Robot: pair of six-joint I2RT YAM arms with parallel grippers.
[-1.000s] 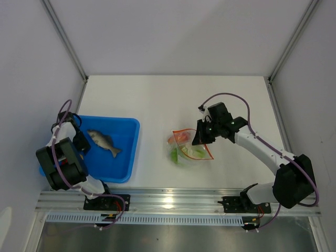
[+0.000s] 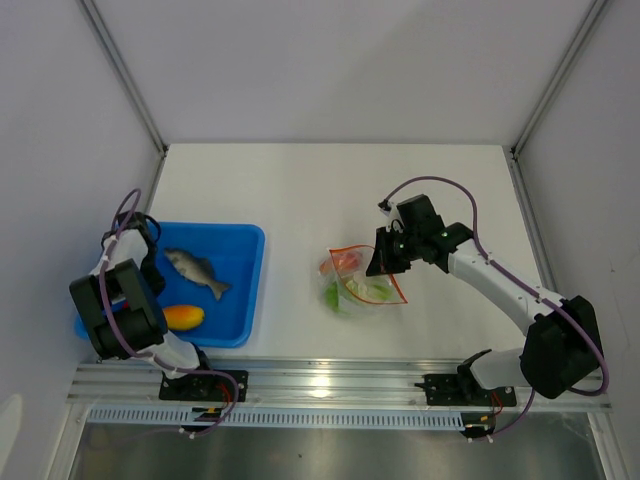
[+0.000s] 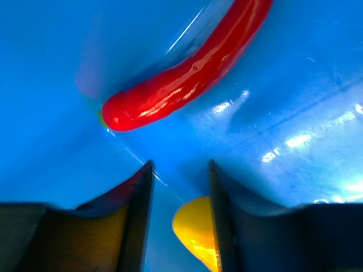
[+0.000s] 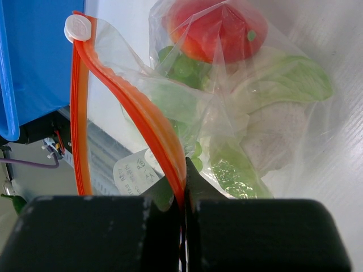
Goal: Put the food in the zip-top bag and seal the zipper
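In the top view a clear zip bag [image 2: 360, 280] with an orange zipper lies on the white table. My right gripper is shut on the bag's orange zipper edge [image 4: 153, 122]; the mouth gapes to the left of it. Inside the bag show a tomato [image 4: 218, 31], green grapes [image 4: 184, 71] and leafy food. Over the left side of the blue tray [image 2: 247, 285], my left gripper is open with nothing held. A red chili [image 3: 187, 82] lies ahead of its fingertips, and a yellow mango [image 3: 195, 232] shows beyond the gap between them.
In the tray's middle lies a grey fish [image 2: 197, 272]. A white slider [image 4: 78, 28] sits at the zipper's far end. The table between tray and bag is clear, as is the table behind both.
The yellow mango now shows in the tray's front part, where the floor was bare about a second ago. My left gripper has shifted only slightly; the right arm and bag are still.
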